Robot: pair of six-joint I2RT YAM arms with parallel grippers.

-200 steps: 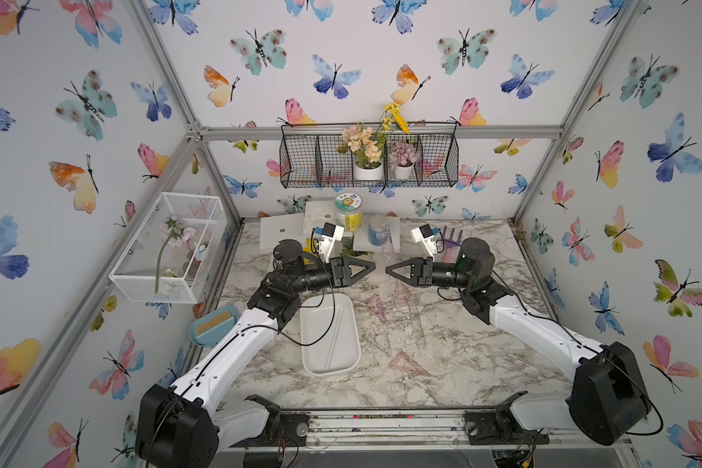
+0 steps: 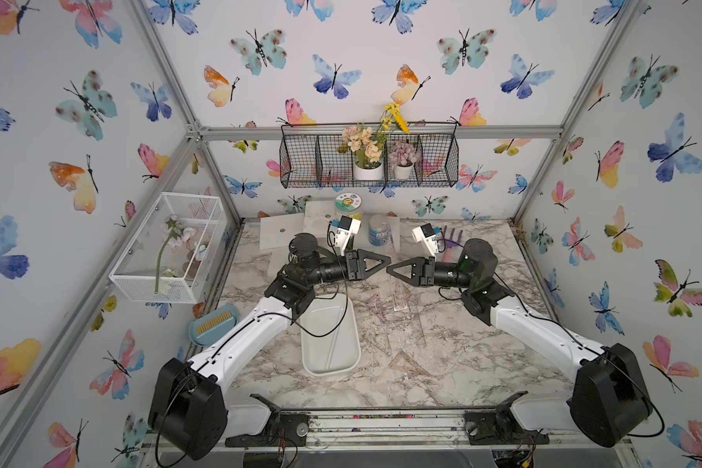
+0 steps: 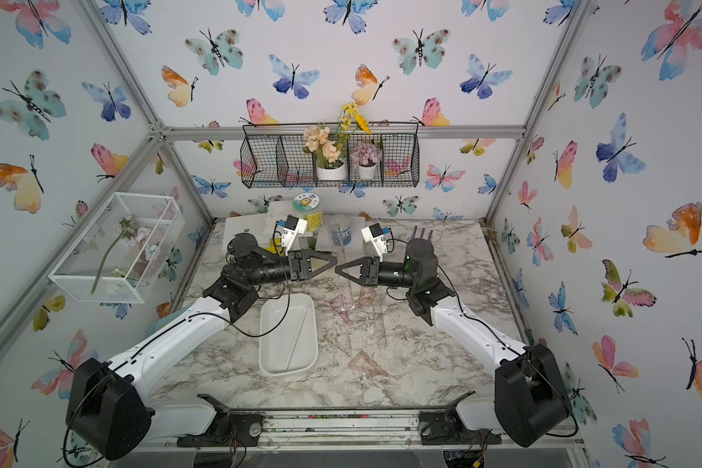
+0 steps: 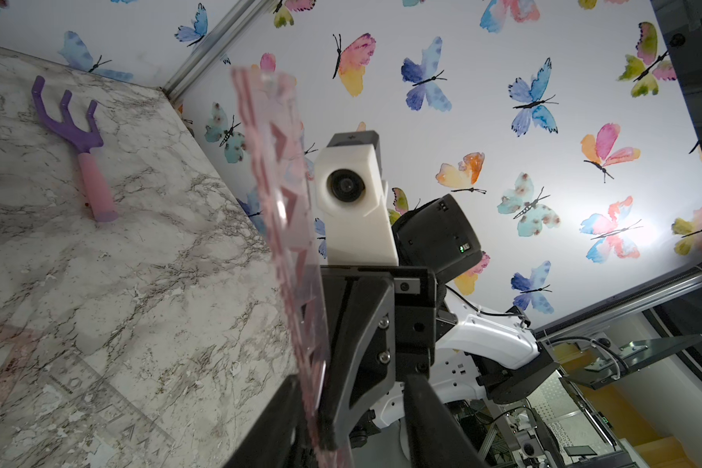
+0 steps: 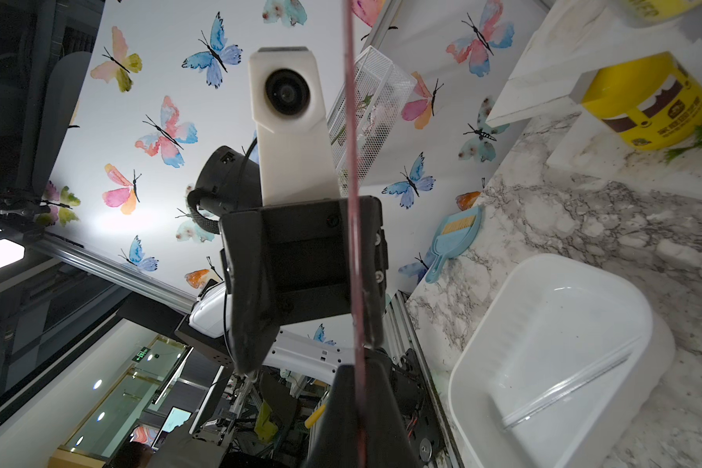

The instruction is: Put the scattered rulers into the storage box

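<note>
My right gripper is shut on a pink translucent ruler (image 4: 284, 195), which stands nearly upright in the left wrist view. Facing it, my left gripper is open, its fingers close to the ruler's lower part; contact cannot be made out. From above, both grippers meet tip to tip over the mid-table. The white storage box (image 5: 475, 382) sits below on the left, with a clear ruler (image 5: 569, 390) in it. On the marble top lie a pink set square (image 2: 407, 364), another pinkish piece (image 2: 376, 308) and a clear ruler (image 4: 105, 405).
A purple garden fork lies at the back right. Jars, including a yellow one (image 5: 647, 101), stand by white stands at the back. A blue dustpan (image 2: 213, 323) is at the left edge. The right front of the table (image 2: 491, 358) is bare.
My left gripper has moved right and slightly up, closing the gap to the right gripper and the ruler. The right arm has hardly moved and keeps the pink ruler.
</note>
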